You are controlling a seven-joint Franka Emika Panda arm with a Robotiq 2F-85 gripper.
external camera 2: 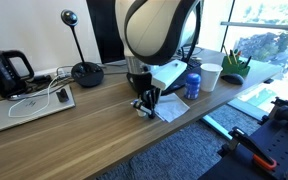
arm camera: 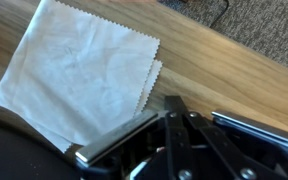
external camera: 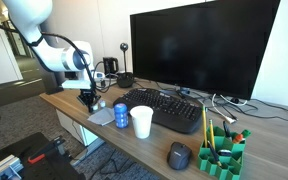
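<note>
A white cloth [arm camera: 84,65] with zigzag-cut edges lies on the wooden table, filling much of the left of the wrist view. One of its edges shows as a second layer, as if folded. In exterior view 2 the cloth [external camera 2: 171,110] is just to the right of my gripper [external camera 2: 144,109], and in exterior view 1 the cloth [external camera: 102,116] lies near the table's front edge. My gripper is low over the wood beside the cloth, its fingers nearly together, with no object visible between them.
Beside the cloth stand a blue can [external camera: 121,115] and a white cup [external camera: 142,122]. A keyboard [external camera: 164,109], a mouse [external camera: 179,156] and a green pen holder [external camera: 221,150] are farther along. The monitor [external camera: 199,45] stands behind. In exterior view 2, bare wood stretches left of my gripper.
</note>
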